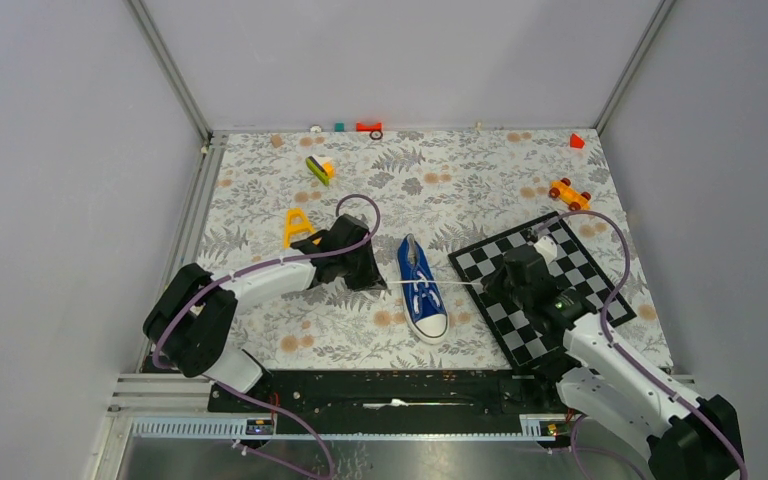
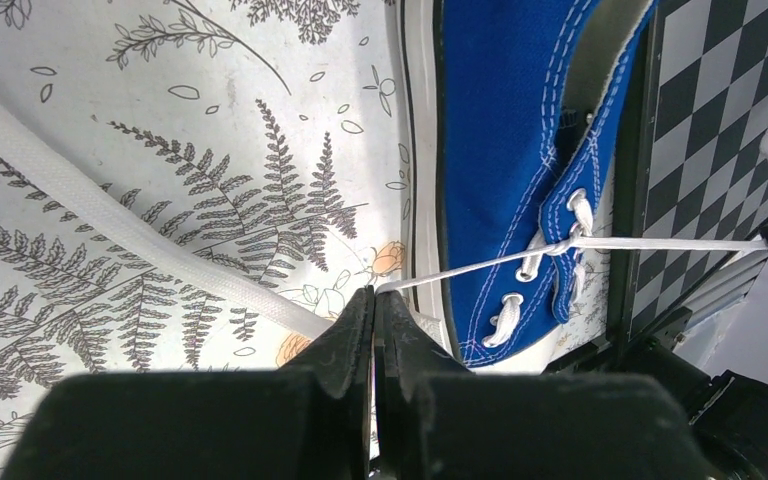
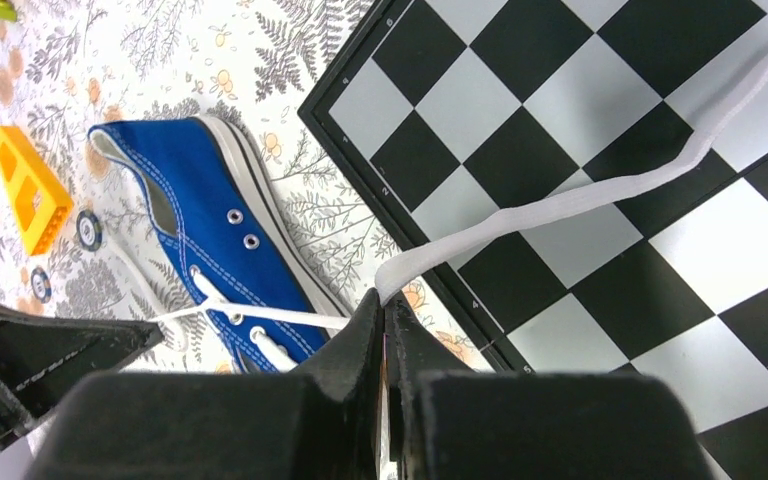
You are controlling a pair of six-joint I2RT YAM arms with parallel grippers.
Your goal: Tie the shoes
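Observation:
A blue canvas shoe [image 1: 415, 262] with a white toe lies in the middle of the table, toe toward the front. Left of it, my left gripper is shut on one white lace [image 2: 480, 266], with a loose length of it trailing left. On the other side, above the chessboard, my right gripper is shut on the other white lace [image 3: 295, 317]; its free end [image 3: 600, 192] lies across the board. Both laces run taut to a small crossing or knot [image 2: 572, 243] over the shoe's eyelets. Whether it is tied there, I cannot tell.
The black-and-white chessboard [image 1: 506, 318] takes up the right side. A yellow toy piece [image 1: 297, 222] lies behind the left gripper, and a toy car [image 1: 569, 195] sits at the back right. The table's back middle is largely clear.

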